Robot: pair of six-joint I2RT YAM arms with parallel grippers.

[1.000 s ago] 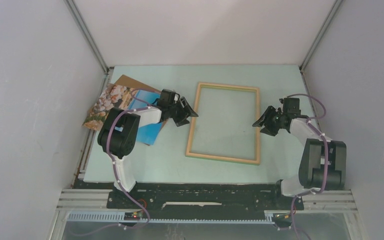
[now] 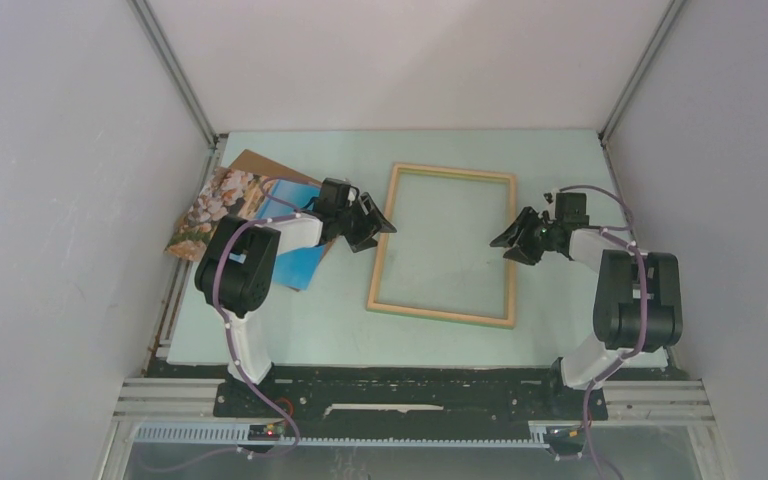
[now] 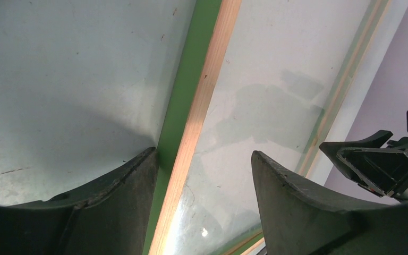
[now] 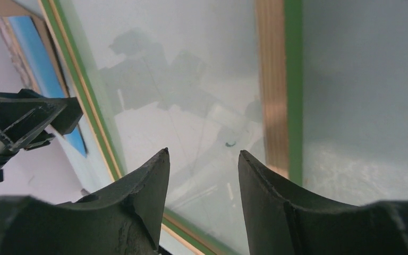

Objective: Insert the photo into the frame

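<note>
The wooden frame [image 2: 442, 319], green on its outer side, lies mid-table with a clear pane inside. My left gripper is part open at its left bar [image 3: 202, 95], one finger [image 3: 117, 202] against the green side. My right gripper stands open over the right bar [image 4: 273, 106], nothing seen held. A floral photo [image 2: 210, 210] lies at the back left on a brown board [image 2: 260, 162], beside a blue sheet [image 2: 300, 266], partly hidden under my left arm.
Walls enclose the table [image 2: 310, 335] at left, right and back. Free strips of table lie behind and in front of the frame and to its right.
My right arm has moved leftward and further over the table. The frame has shifted slightly left; the left arm looks unchanged.
</note>
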